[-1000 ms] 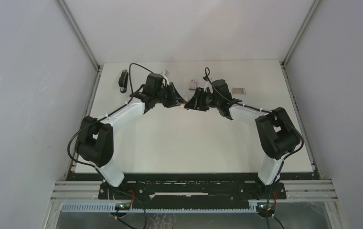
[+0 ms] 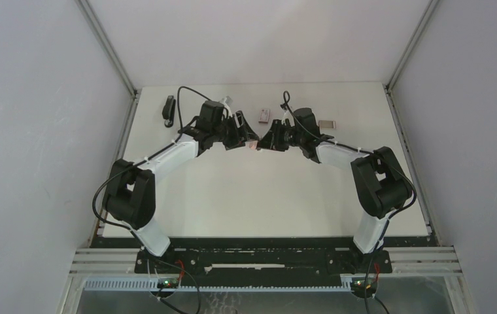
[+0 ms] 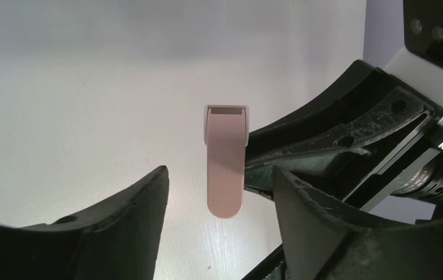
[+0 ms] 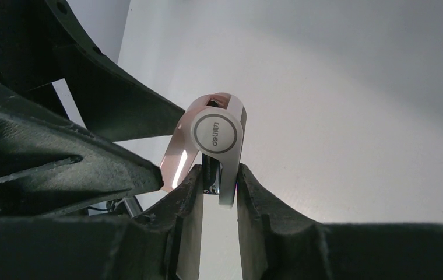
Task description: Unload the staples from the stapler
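A small pink and white stapler (image 4: 216,133) with a round white disc is held in the air between my two grippers. My right gripper is shut on its white lower part. From the other side, my left gripper stands part open, its fingers apart on either side of the pink lever (image 3: 225,181). Clear gaps show between that lever and both fingers in the left wrist view. In the top view only a bit of pink (image 2: 253,145) shows between the grippers. No staples can be made out.
A dark elongated tool (image 2: 169,111) lies at the table's far left. Behind the grippers sits a small pinkish box (image 2: 264,116), and a flat rectangular item (image 2: 327,124) lies to the right. The front of the white table (image 2: 259,203) is free.
My left gripper's fingers have spread wider around the pink part. The right gripper has shifted very slightly to the right. Both arms are otherwise nearly still.
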